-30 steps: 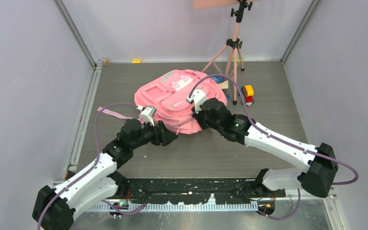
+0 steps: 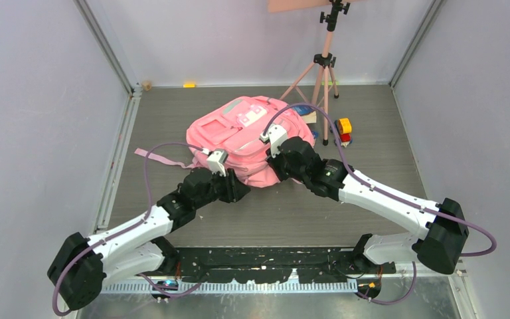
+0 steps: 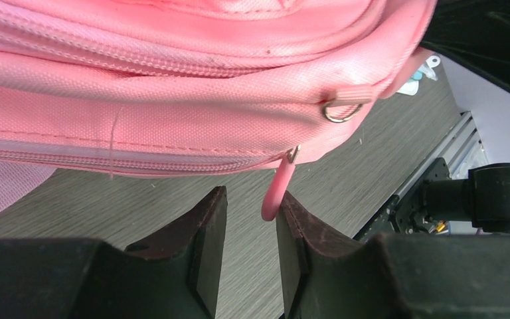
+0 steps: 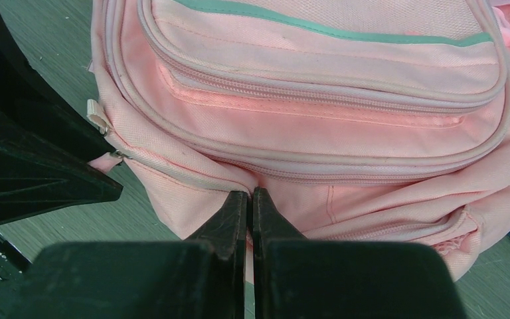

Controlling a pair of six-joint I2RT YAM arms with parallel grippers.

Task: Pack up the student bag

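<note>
The pink student bag [image 2: 239, 133] lies on the grey floor, its zipped front edge toward the arms. In the left wrist view a pink zipper pull [image 3: 279, 191] hangs from that edge, between the fingers of my left gripper and against the right-hand one. A gap still parts the pull from the other finger, so the fingers are part open. My right gripper is shut on a fold of the bag's fabric beside the zipper. The bag's inside is hidden.
A pink tripod [image 2: 327, 93] stands behind the bag on the right, with a yellow and red toy [image 2: 344, 129] near its foot. A pink strap [image 2: 163, 158] trails to the left. Bare floor [image 2: 265, 219] lies in front.
My left gripper has moved slightly right and up toward the bag's front edge, onto the zipper pull, and its fingers have come closer together. The right arm and the bag look unmoved.
</note>
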